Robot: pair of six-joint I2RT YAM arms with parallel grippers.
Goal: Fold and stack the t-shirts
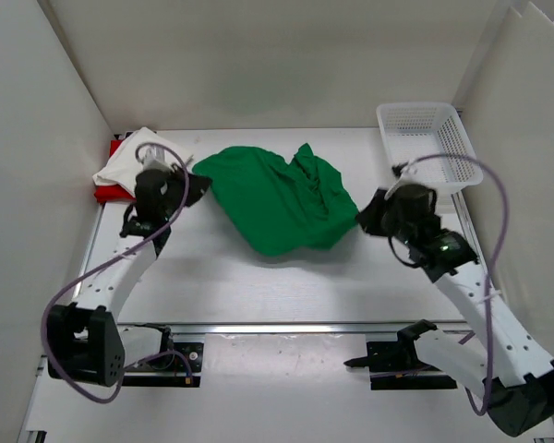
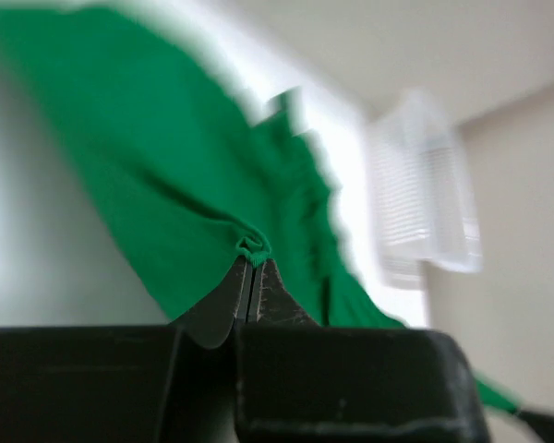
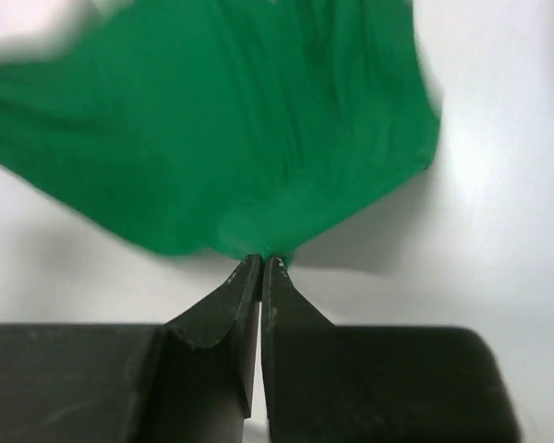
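Observation:
The green t-shirt (image 1: 268, 198) is stretched between my two grippers, with its lower edge hanging between them over the table. At its left end my left gripper (image 1: 203, 180) is shut on a pinch of the cloth, which puckers at the fingertips in the left wrist view. The right gripper (image 1: 362, 220) is shut on the shirt's right corner; in the right wrist view the closed fingertips meet the green fabric (image 3: 268, 185). Bunched folds (image 1: 319, 175) lie along the far right side of the shirt. Motion blurs both wrist views.
A white folded cloth (image 1: 134, 161) rests on a red one (image 1: 111, 193) at the back left, close to my left arm. The white basket (image 1: 392, 148) stands at the back right. Bare table (image 1: 258, 295) lies in front of the shirt.

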